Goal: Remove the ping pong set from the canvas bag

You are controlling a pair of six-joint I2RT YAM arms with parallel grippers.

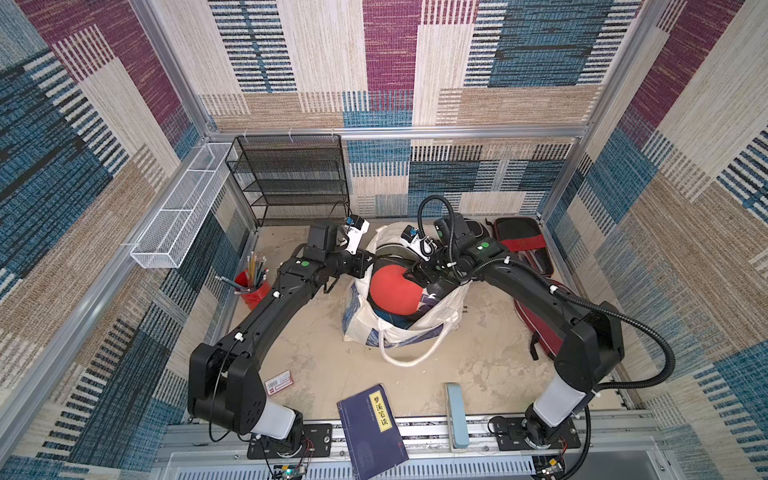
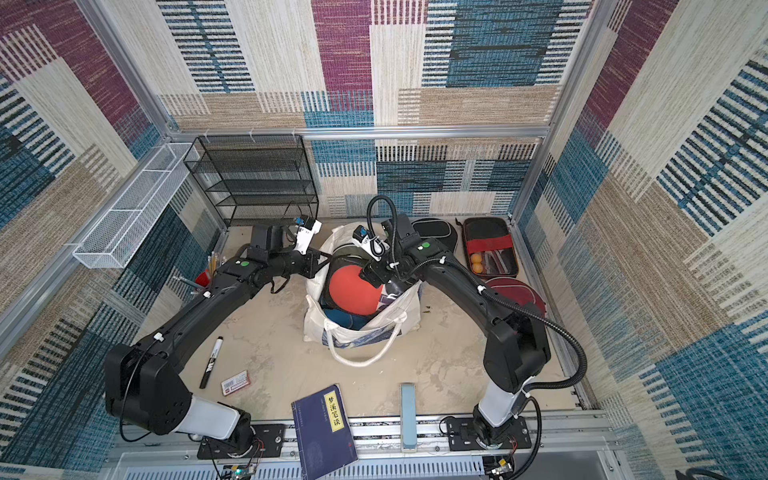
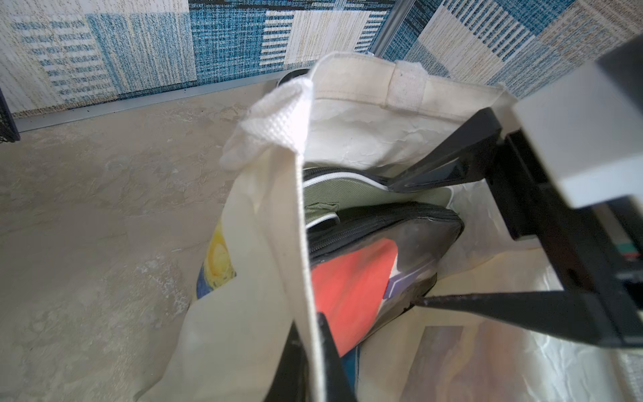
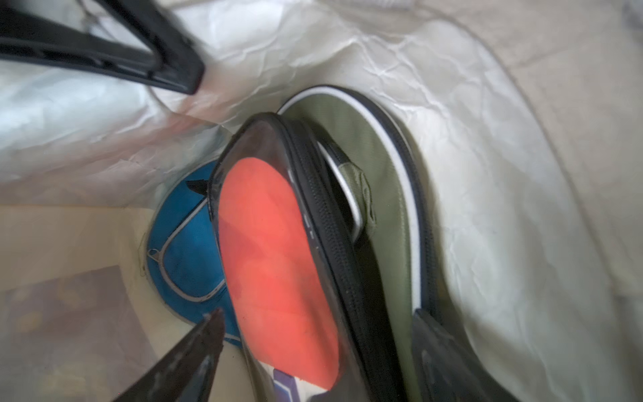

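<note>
The white canvas bag [image 1: 416, 344] stands mid-table. Inside, a clear-fronted black paddle case with a red face [image 4: 274, 261] leans beside an olive case [image 4: 385, 201], with a blue case [image 4: 181, 254] lower down. My left gripper [image 1: 364, 264] is shut at the bag's left rim; in the left wrist view the white rim crosses its fingertips, and whether cloth sits between them is unclear. My right gripper [image 2: 372, 276] reaches into the bag over the cases, open, its fingertips either side of the black case's zipper edge in the right wrist view.
Black-red cases [image 2: 488, 244] lie at right, a pen cup [image 1: 254, 292] and wire rack [image 1: 288, 180] at left and back. A book [image 1: 372, 432], stapler-like blue bar [image 1: 456, 412] and eraser box [image 1: 278, 382] lie in front. Bare table surrounds the bag's front.
</note>
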